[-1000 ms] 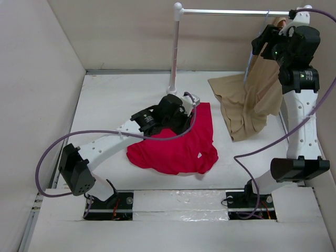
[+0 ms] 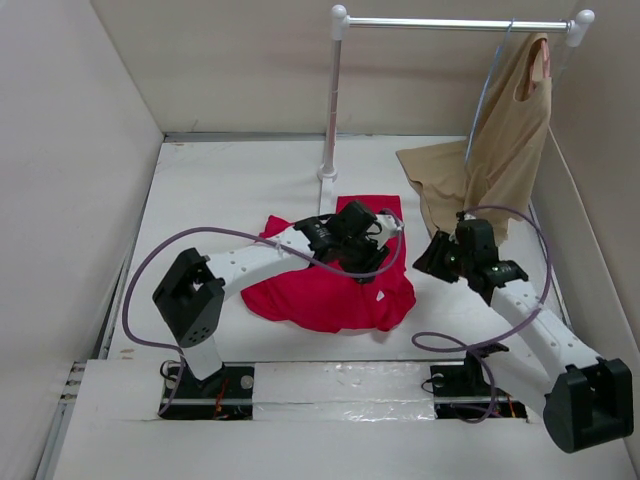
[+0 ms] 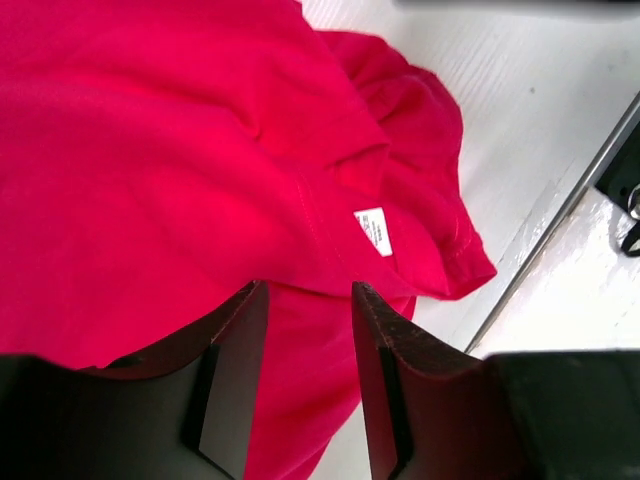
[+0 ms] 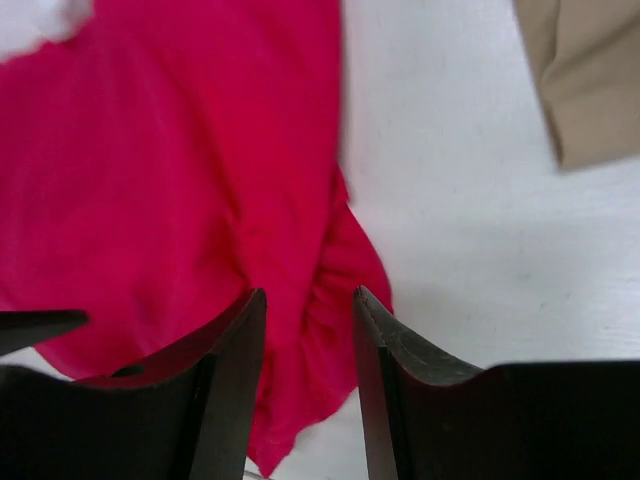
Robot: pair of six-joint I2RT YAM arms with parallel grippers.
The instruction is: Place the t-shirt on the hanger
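A red t-shirt [image 2: 330,305] lies crumpled on the white table, with a small white label visible in the left wrist view. My left gripper [image 2: 370,268] hovers over it, open and empty; below its fingers is red fabric [image 3: 200,200]. To the shirt's right, my right gripper [image 2: 435,262] is open with nothing held, the red shirt [image 4: 200,180] under it in the right wrist view. A blue hanger [image 2: 486,85] hangs from the rail [image 2: 420,22], beside a tan garment [image 2: 510,150] that drapes down onto the table.
The rack's upright post [image 2: 330,120] stands behind the red shirt. The table is bare to the left. Purple cables loop over both arms. Walls close in at both sides, and the tan cloth [image 4: 580,80] occupies the back right.
My right arm has swung down and left from the rail to beside the red shirt. My left gripper has moved slightly right and down over the shirt. The hanger has swung while hanging.
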